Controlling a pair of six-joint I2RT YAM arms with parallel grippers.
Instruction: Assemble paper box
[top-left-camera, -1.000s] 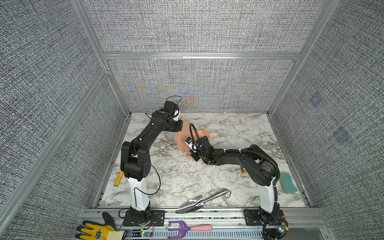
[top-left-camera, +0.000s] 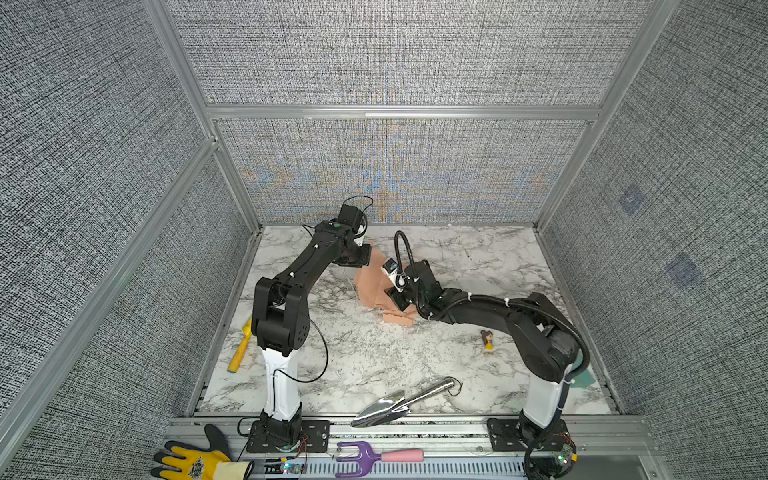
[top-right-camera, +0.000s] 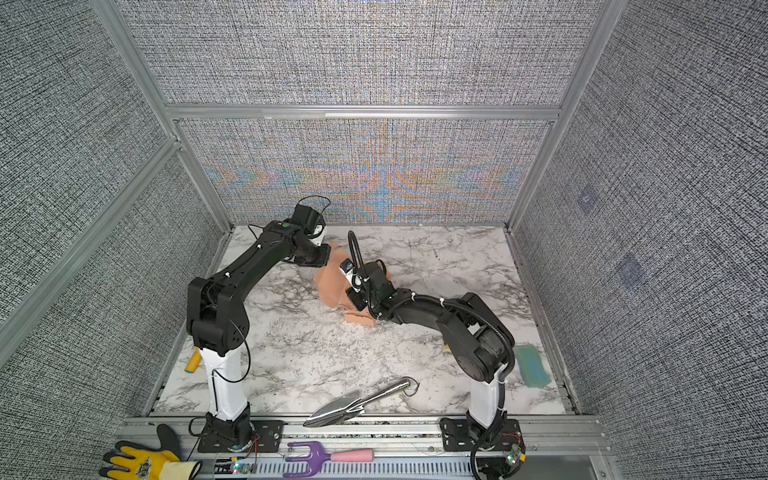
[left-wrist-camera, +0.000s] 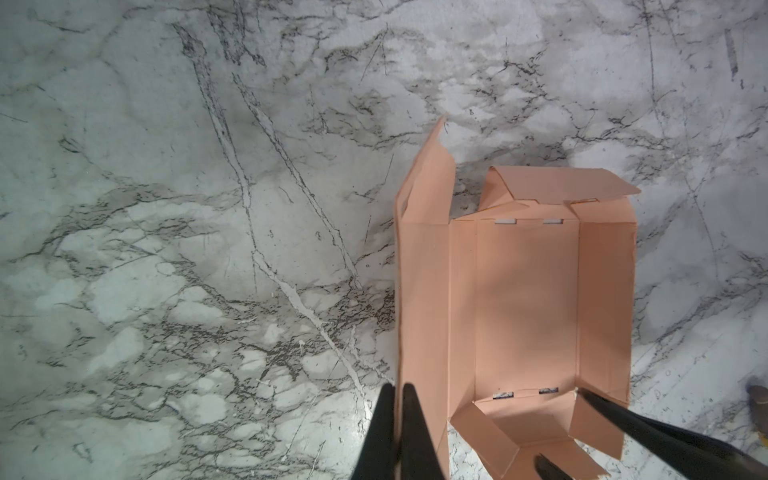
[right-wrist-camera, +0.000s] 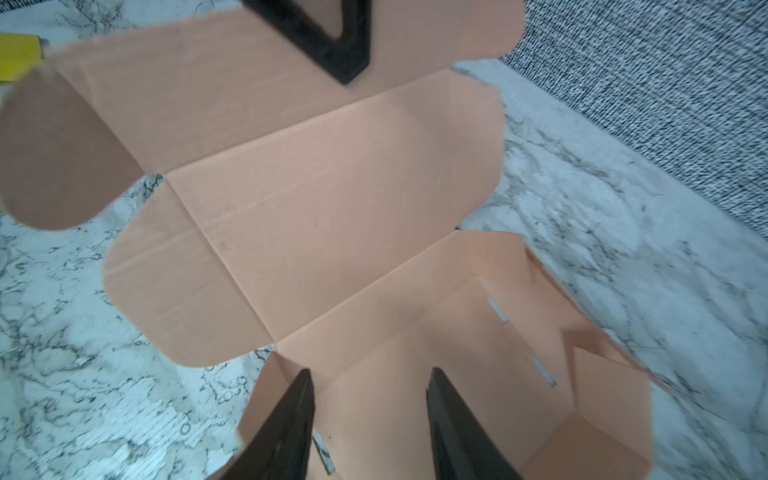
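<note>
The peach paper box (left-wrist-camera: 525, 304) lies mid-table, side walls and end flaps partly raised, its large lid panel (right-wrist-camera: 320, 200) standing up along one long side. My left gripper is shut on the edge of that lid, as the left wrist view shows. My right gripper is over the box's interior, part open, with nothing seen between its fingers. The box is largely hidden by both arms in the top views.
A yellow tool (top-left-camera: 237, 352) lies at left, a trowel (top-left-camera: 400, 405) at the front, a small figure (top-left-camera: 487, 340) and a teal sheet (top-right-camera: 530, 364) at right. The back of the table is clear.
My right gripper has shifted right and its arm has risen somewhat. My left gripper has moved slightly right with the lid edge over the last second.
</note>
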